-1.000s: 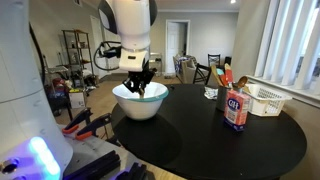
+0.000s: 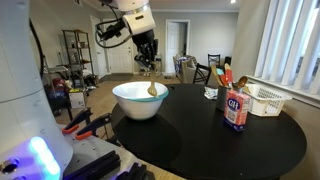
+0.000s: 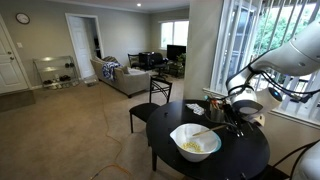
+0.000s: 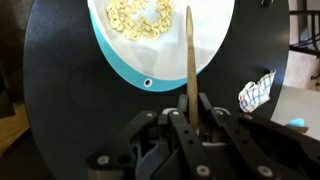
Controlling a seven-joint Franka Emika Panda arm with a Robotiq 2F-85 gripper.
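Observation:
My gripper (image 2: pixel 147 67) is above the right rim of a large white bowl (image 2: pixel 135 106). It is shut on a wooden spoon (image 4: pixel 190 55), whose long, thin handle runs up between the fingers in the wrist view. In that view the spoon stretches over the bowl (image 4: pixel 118 62), which has a teal band at its rim. Pale ring-shaped pieces (image 4: pixel 142 22) lie inside the bowl, to the left of the spoon. From the first exterior view, the wooden spoon (image 2: pixel 153 89) hangs at the bowl's near-right rim; whether it touches the rim cannot be told.
On the round black table (image 2: pixel 200 135), a red and blue carton (image 2: pixel 236 110) stands right of the bowl. Behind it are a white basket (image 2: pixel 266 99) and a holder with colourful utensils (image 2: pixel 224 77). Table space between bowl and carton is clear.
My gripper has risen from low over the bowl, and the wooden spoon now shows below it. Bowl and carton have stayed in place.

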